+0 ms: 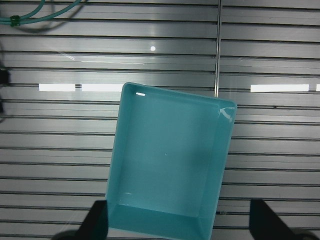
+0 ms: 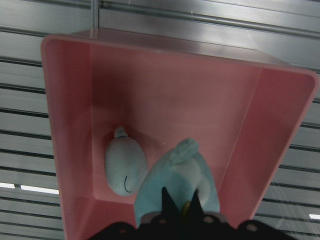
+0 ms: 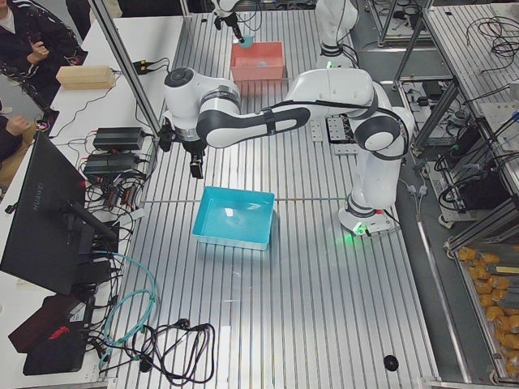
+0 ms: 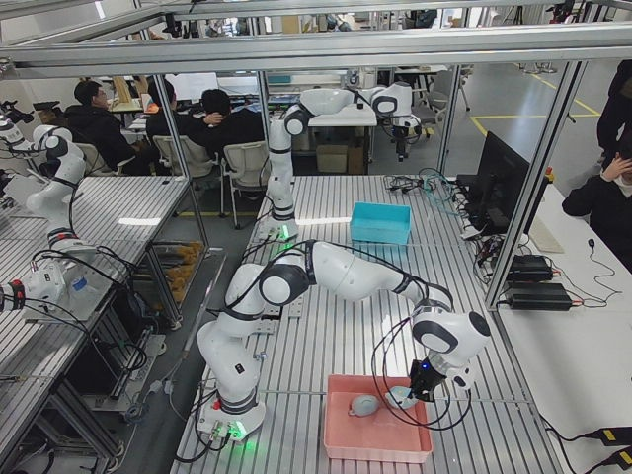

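Observation:
My left gripper stands open above a cyan bin, with nothing between its fingers; the bin also shows on the table in the camera left view. My right gripper is shut on a light blue plush toy, held over a pink bin. A second pale plush toy lies inside the pink bin. In the camera right view the pink bin sits beside the right arm's base, with the gripper over its back right part.
Coiled cables, a monitor and power boxes line one side of the ribbed table. A metal frame post stands near the right arm. The table around the cyan bin is mostly clear.

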